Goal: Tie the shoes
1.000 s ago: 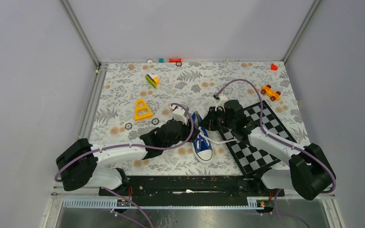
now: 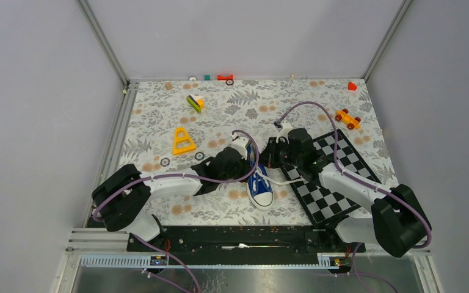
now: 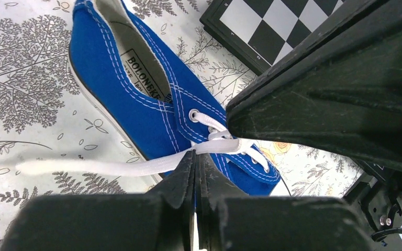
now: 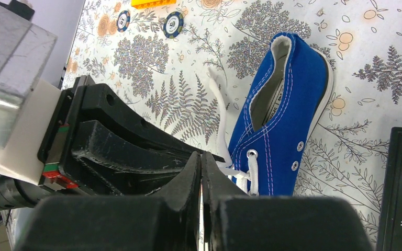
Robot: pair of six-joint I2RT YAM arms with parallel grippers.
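Observation:
The blue shoe [image 2: 261, 190] with a white toe cap lies on the table between my two arms, partly covered by the grippers in the top view. Over its eyelets my left gripper is shut, its tips against a white lace [image 3: 104, 167] that reaches out to one side. My right gripper is also shut, close beside the left one at the lacing. Whether lace is pinched between its fingers cannot be made out. Another white lace end [image 2: 287, 182] stretches from the shoe toward the checkered board.
A black-and-white checkered board [image 2: 330, 194] lies right of the shoe under my right arm. The yellow triangular frame [image 2: 183, 141] is to the left, and an orange toy car [image 2: 347, 119] at the far right. Open table lies behind the shoe.
My left arm has shifted right, bringing its gripper further over the shoe and nearer the right gripper. The right arm and the shoe look unmoved.

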